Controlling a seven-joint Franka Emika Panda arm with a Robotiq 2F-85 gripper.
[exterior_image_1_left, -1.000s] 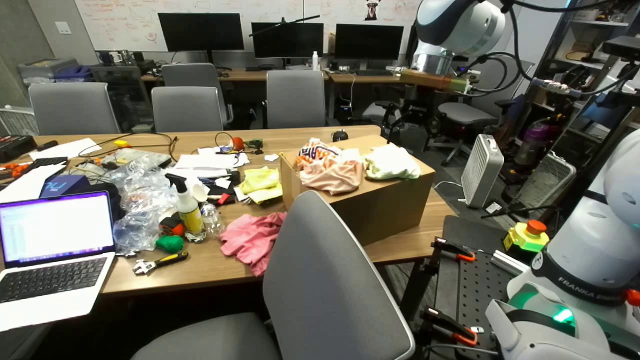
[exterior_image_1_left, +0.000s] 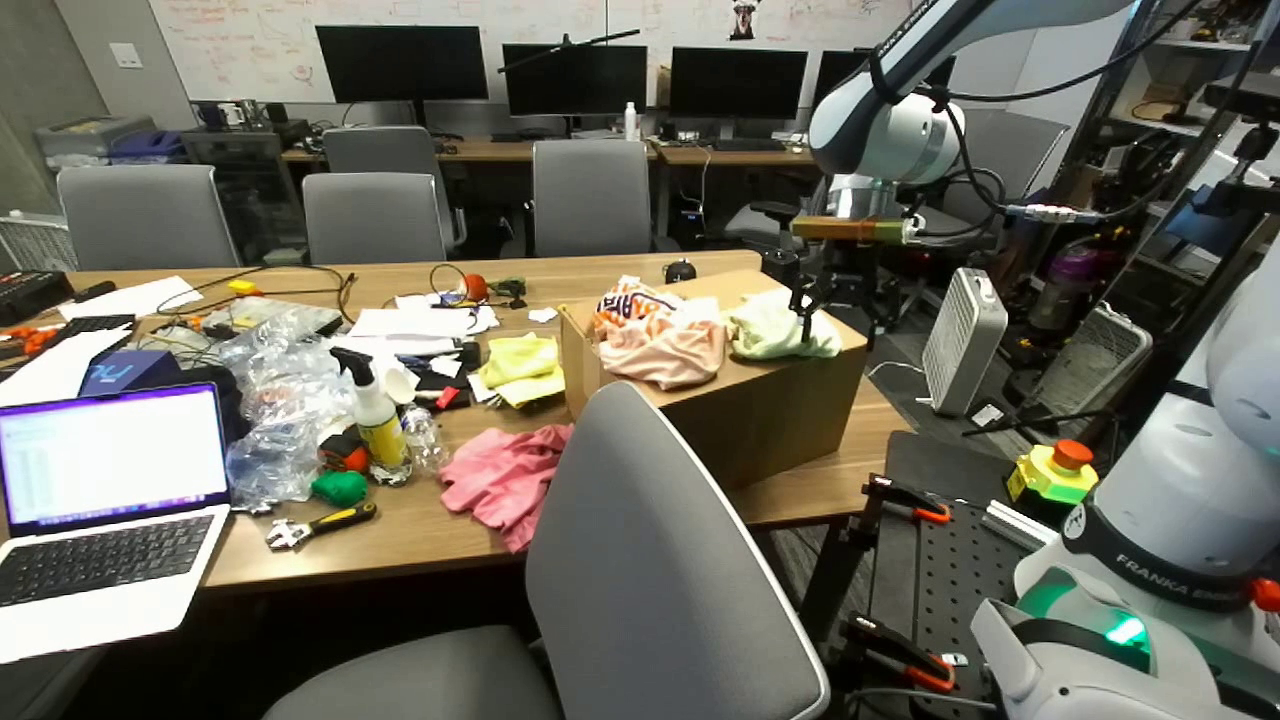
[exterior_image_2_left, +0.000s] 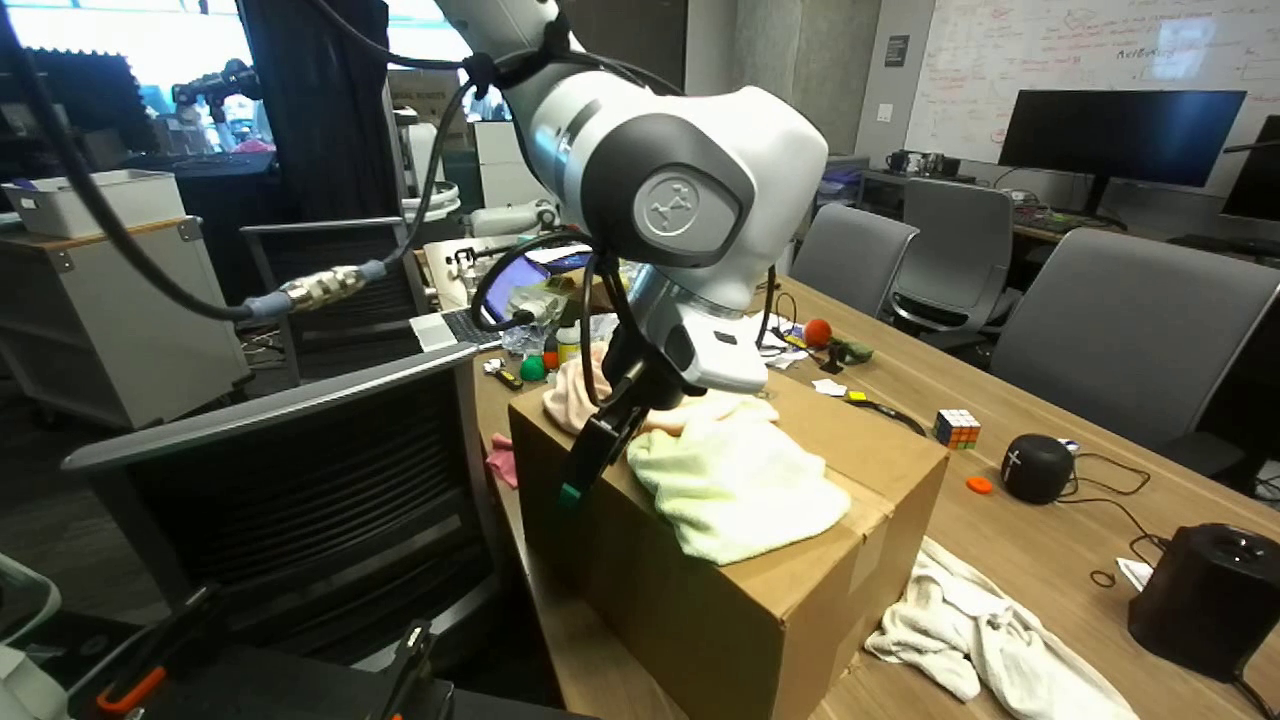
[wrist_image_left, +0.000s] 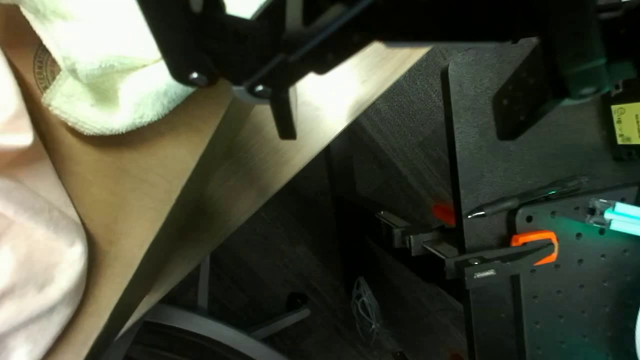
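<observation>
A pale green cloth (exterior_image_1_left: 782, 326) lies crumpled on top of a cardboard box (exterior_image_1_left: 768, 414), beside a peach cloth (exterior_image_1_left: 666, 342). My gripper (exterior_image_1_left: 840, 322) stands open at the box's right end, one finger overlapping the green cloth in exterior view 1. From the wrist, the open gripper has nothing between its fingers, and the green cloth (wrist_image_left: 120, 90) lies to their left. One finger (exterior_image_2_left: 591, 456) shows dark against the box in exterior view 2; the other is hidden there. Whether any finger touches the cloth, I cannot tell.
A white cloth (exterior_image_2_left: 996, 636) lies on the table beside the box. Pink cloth (exterior_image_1_left: 510, 478), yellow cloth (exterior_image_1_left: 524, 364), a spray bottle (exterior_image_1_left: 381, 426) and a laptop (exterior_image_1_left: 114, 504) occupy the table's left. A grey chair (exterior_image_1_left: 654, 552) stands in front of the box.
My gripper has come down and closer to the green cloth, its left finger now overlapping the cloth in exterior view 1. The cloths and box look unmoved.
</observation>
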